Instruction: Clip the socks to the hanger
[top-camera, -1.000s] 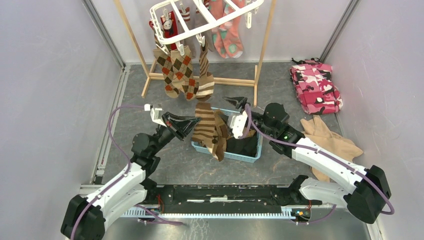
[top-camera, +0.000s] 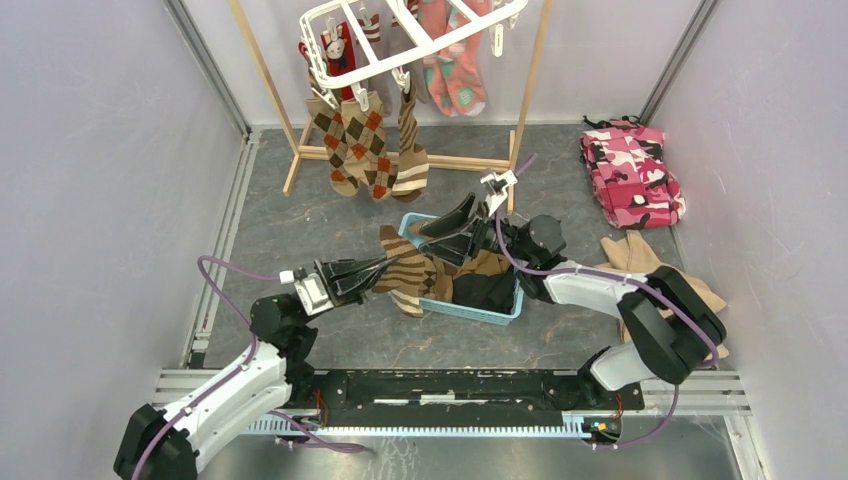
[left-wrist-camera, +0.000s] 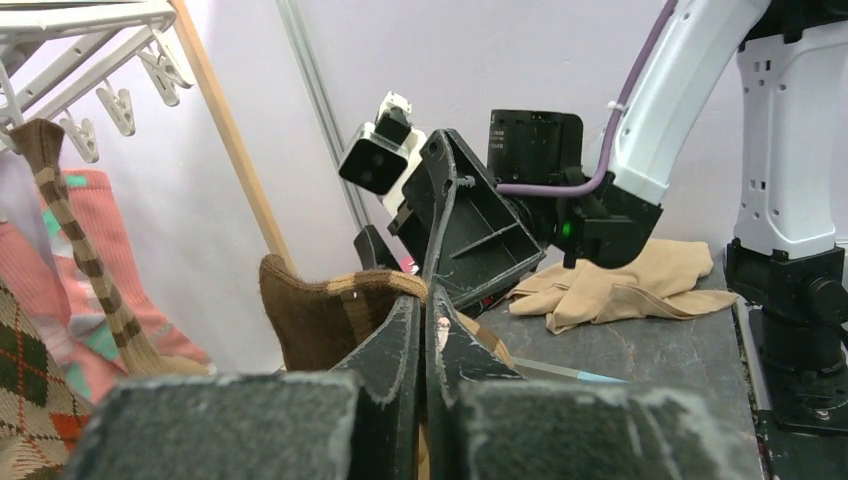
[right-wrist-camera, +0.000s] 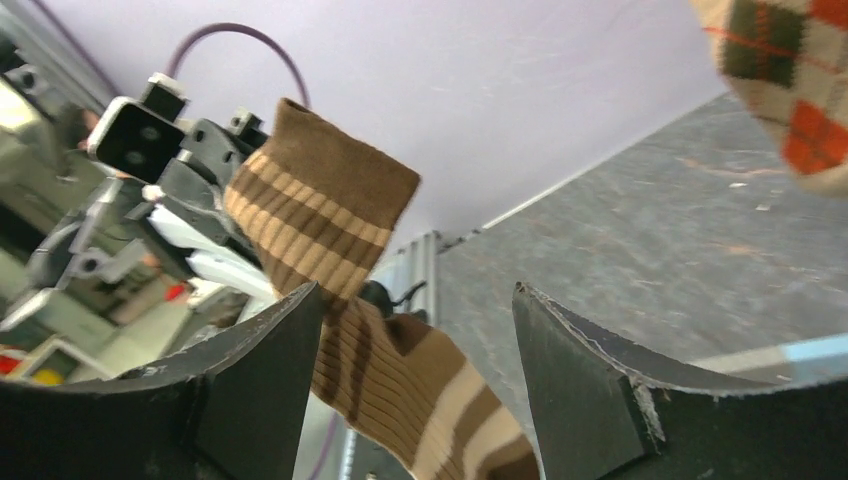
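My left gripper (top-camera: 386, 260) is shut on a brown striped sock (top-camera: 404, 268), which hangs from its tips over the left side of the blue basket (top-camera: 470, 312); the sock also shows in the left wrist view (left-wrist-camera: 310, 315) and the right wrist view (right-wrist-camera: 310, 210). My right gripper (top-camera: 430, 240) stands open just right of the sock's top, its fingers toward it. Above, the white hanger (top-camera: 420, 45) holds argyle socks (top-camera: 362, 140), striped socks and pink socks (top-camera: 458, 70), with some free clips (left-wrist-camera: 118, 108) on its right.
A wooden stand (top-camera: 460, 163) carries the hanger. Darker socks lie in the basket. A pink camouflage bag (top-camera: 628, 172) lies at the back right, tan cloth (top-camera: 645, 265) below it. Bare floor lies left of the basket.
My left gripper has moved down and left with the sock, which has turned. My right gripper has swung round toward the held sock.
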